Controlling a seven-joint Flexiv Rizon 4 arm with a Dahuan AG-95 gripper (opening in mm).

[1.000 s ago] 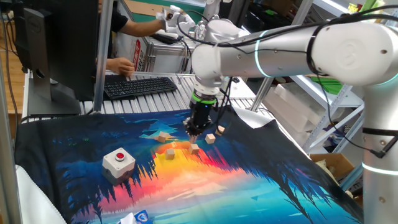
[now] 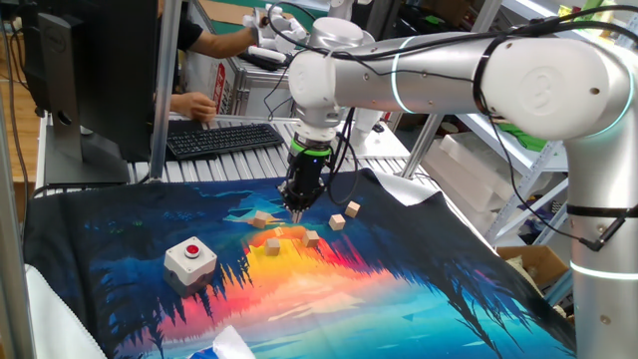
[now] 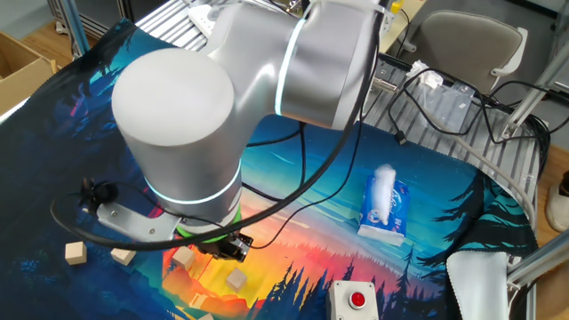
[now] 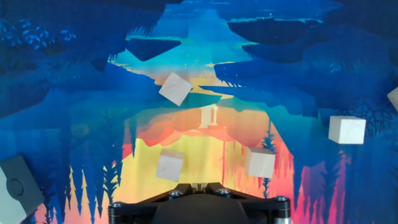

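Note:
My gripper (image 2: 297,215) hangs above the cloth among several small wooden cubes, its fingertips together and no cube between them. At the bottom of the wrist view the gripper shows its fingers meeting in the middle. Just ahead of it lie one cube (image 4: 170,163) to the left and another cube (image 4: 260,162) to the right. Farther up is a tilted cube (image 4: 176,89). Over on the right sits a cube (image 4: 347,129), with one more cube (image 4: 394,98) cut off by the frame edge.
A grey box with a red button (image 2: 192,251) stands on the printed cloth (image 2: 349,299). A blue tissue pack (image 3: 384,218) lies on the same cloth. Behind are a keyboard (image 2: 224,141), a monitor (image 2: 95,90) and a person's hand (image 2: 194,106).
In exterior view 1 the arm and gripper have moved left. The white tissue at the bottom edge shows larger now. The cubes have stayed put.

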